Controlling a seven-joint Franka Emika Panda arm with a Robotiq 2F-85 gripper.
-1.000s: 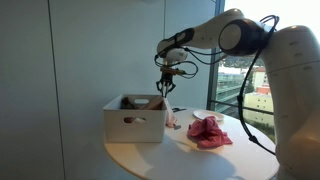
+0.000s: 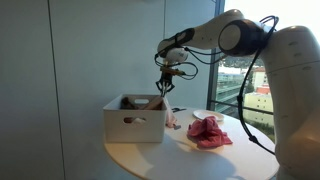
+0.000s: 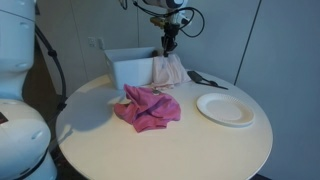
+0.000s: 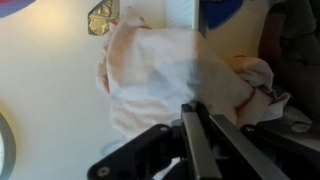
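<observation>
A pale pink cloth hangs against the right end of the white box, its upper part bunched just below my gripper. In the wrist view the cloth spreads from under the shut gripper, with a fold of it caught between the fingers. Exterior view 1 has the gripper over the box's right edge, and only a sliver of the pale cloth shows beside the box. Several items lie inside the box, hard to make out.
A darker pink cloth lies crumpled on the round white table. To its right is a white plate. Black utensils lie behind the plate. The table's front is clear.
</observation>
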